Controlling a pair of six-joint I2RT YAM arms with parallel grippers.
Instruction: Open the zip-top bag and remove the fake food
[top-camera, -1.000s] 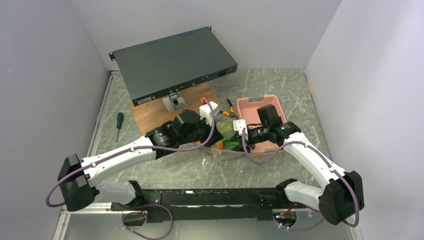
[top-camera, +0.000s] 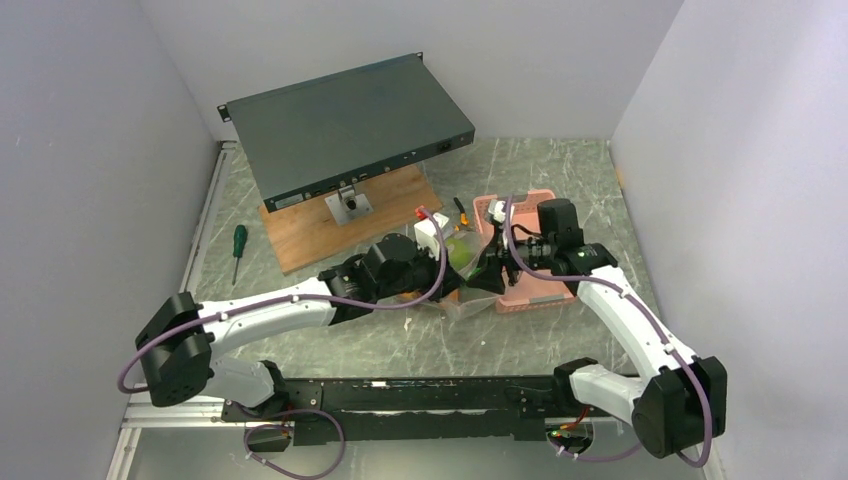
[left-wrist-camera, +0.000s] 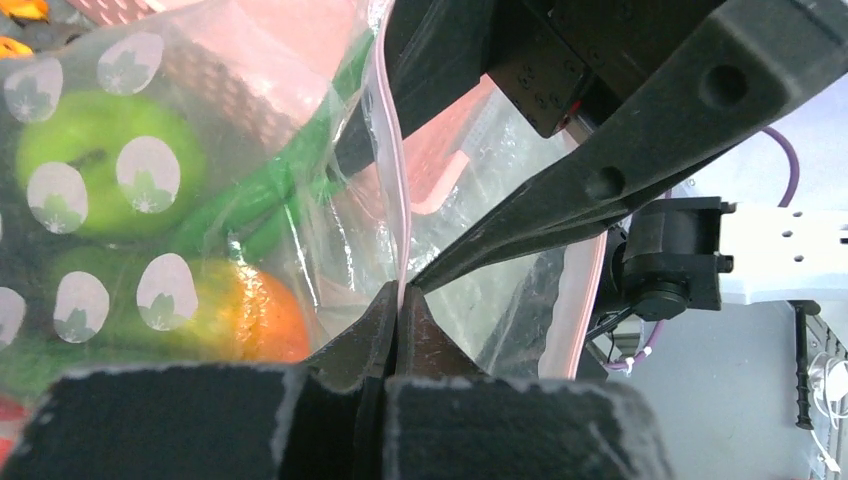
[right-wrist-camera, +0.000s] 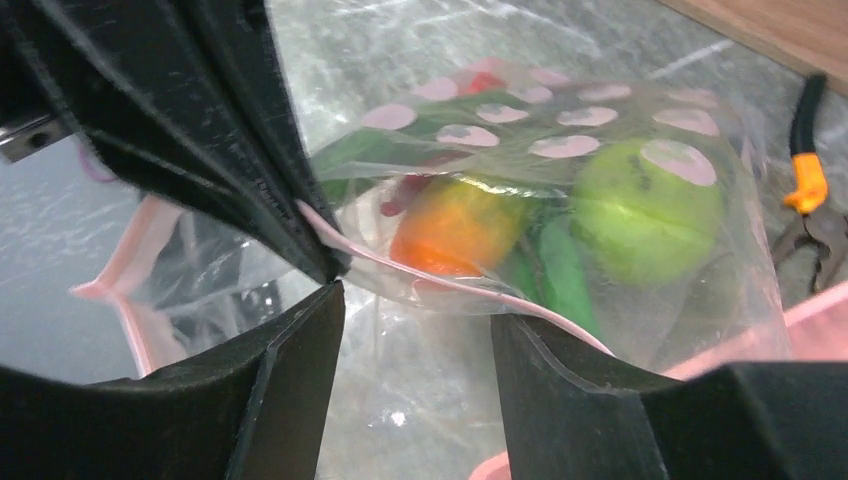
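My left gripper is shut on the thin pinkish zip edge of the clear bag (left-wrist-camera: 270, 70), lifting it. Inside show a green apple, an orange-yellow fruit and long green pieces, blurred through the plastic in the right wrist view. My right gripper is part open at the bag's mouth, its fingers spread below the raised edge, with no food between them.
A pink basket (top-camera: 530, 300) lies under and behind the right arm. Pliers (top-camera: 461, 212), a screwdriver (top-camera: 239, 243) and a wooden board (top-camera: 300, 240) with a dark panel above it are around. Front counter is mostly clear.
Both grippers have moved slightly right; the left also went down toward the front, and the right wrist has turned, standing more upright over the bag and basket.
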